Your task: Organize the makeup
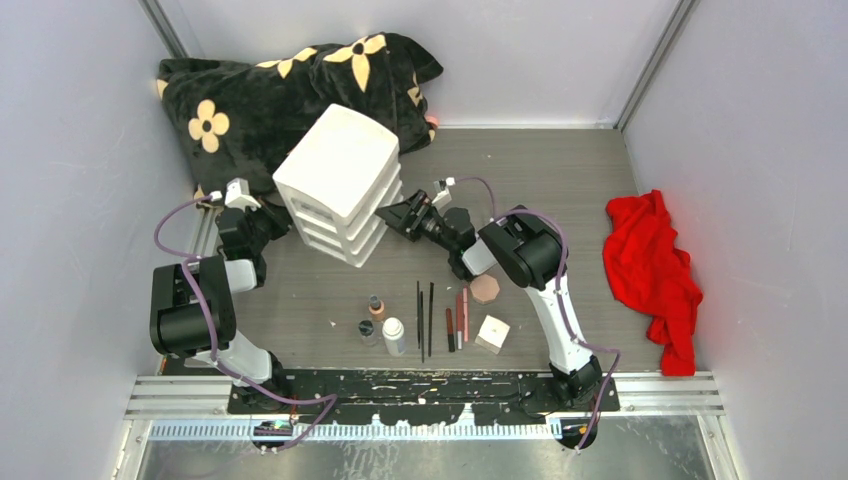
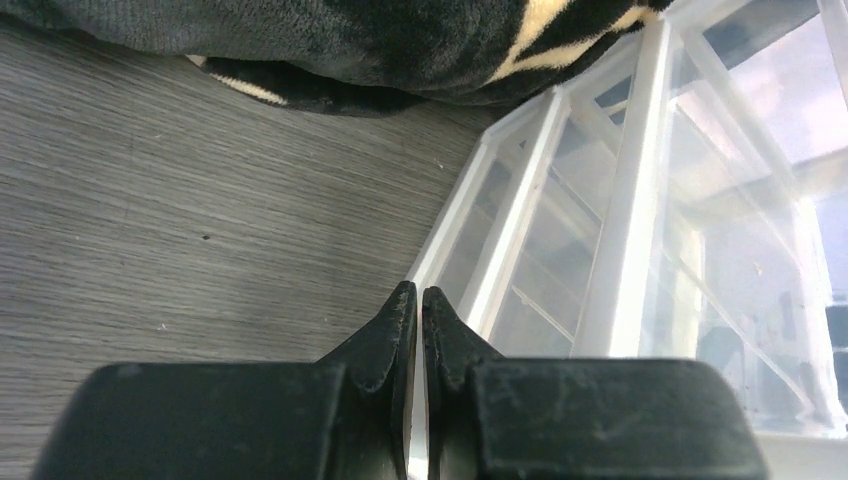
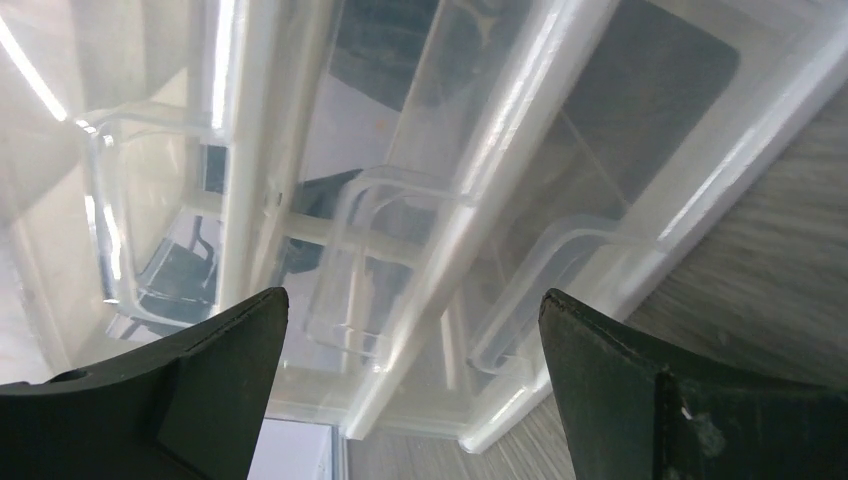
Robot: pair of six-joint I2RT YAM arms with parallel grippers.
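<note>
A white drawer organizer (image 1: 336, 165) with clear drawers stands at a slant near the back left. My right gripper (image 1: 395, 215) is open at its right side, with drawer handles (image 3: 390, 180) before its fingers. My left gripper is at the organizer's left, its fingertips close together beside the drawer frames. On the front table lie a foundation bottle (image 1: 376, 308), a dark-capped jar (image 1: 367, 332), a white bottle (image 1: 394, 338), dark pencils (image 1: 430, 320), pink and brown pencils (image 1: 450, 329), a compact (image 1: 485, 289) and a cream box (image 1: 492, 334).
A black floral blanket (image 1: 210, 120) is piled behind the organizer. A red cloth (image 1: 645, 270) lies at the right. The table (image 1: 530, 160) is bare at the back right.
</note>
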